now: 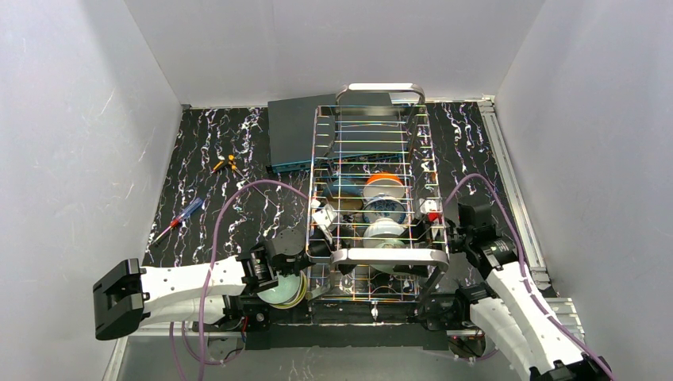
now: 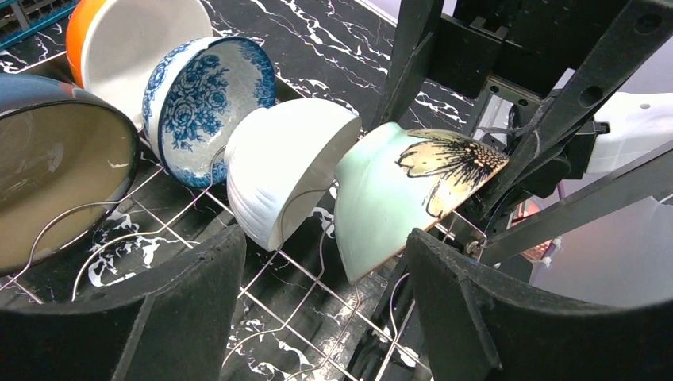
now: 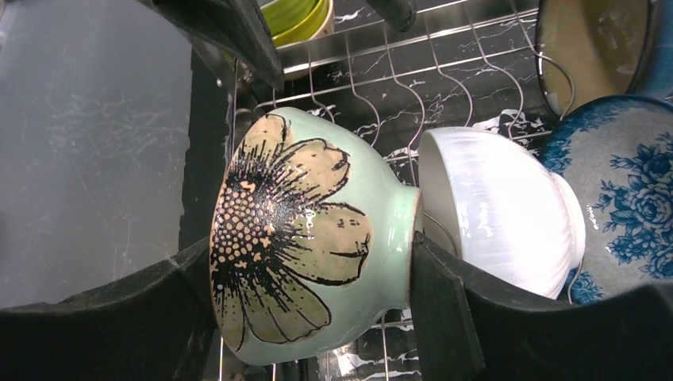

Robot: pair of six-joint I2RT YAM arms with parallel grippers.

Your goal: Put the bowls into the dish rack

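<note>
The two-tier wire dish rack [image 1: 389,255] holds bowls on its lower level: a blue-rimmed olive bowl [image 2: 55,175], an orange bowl [image 2: 139,59], a blue floral bowl [image 2: 198,103], a white ribbed bowl [image 2: 282,159] and a mint flower bowl [image 3: 294,238]. My right gripper is around the mint bowl, fingers at both sides of it; whether it grips firmly is unclear. My left gripper stands open, empty, just short of the white and mint bowls.
Stacked bowls [image 1: 279,290] sit left of the rack's front. A dark flat box [image 1: 294,131] is behind it. A screwdriver [image 1: 189,209] and a yellow-and-black tool lie on the marble surface at left.
</note>
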